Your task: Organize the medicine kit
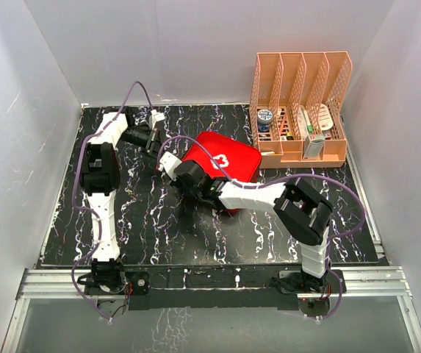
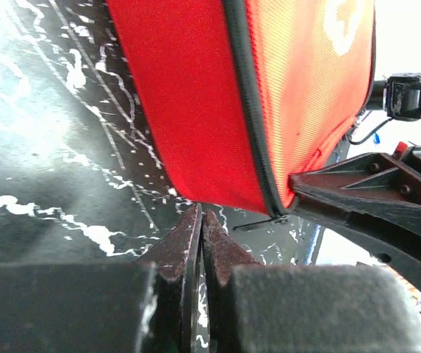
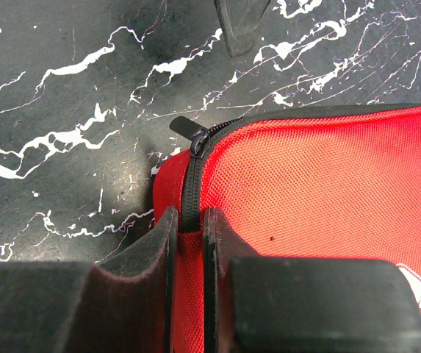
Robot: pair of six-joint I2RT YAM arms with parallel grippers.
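Note:
The red zippered medicine kit [image 1: 236,154] lies closed on the table, partly under my right arm. Its black zipper pull [image 3: 192,129] shows at a rounded corner in the right wrist view. My right gripper is shut on the kit's corner edge at the zipper band. My left gripper is shut, with nothing visible between its fingers, just off the kit's red side [image 2: 188,103], left of the right gripper in the top view.
A peach organizer [image 1: 302,151] with a round tub [image 1: 264,118], boxes and small items stands at the back right. The black marble table [image 1: 137,228] is clear at the front left. Walls surround the table on the sides and back.

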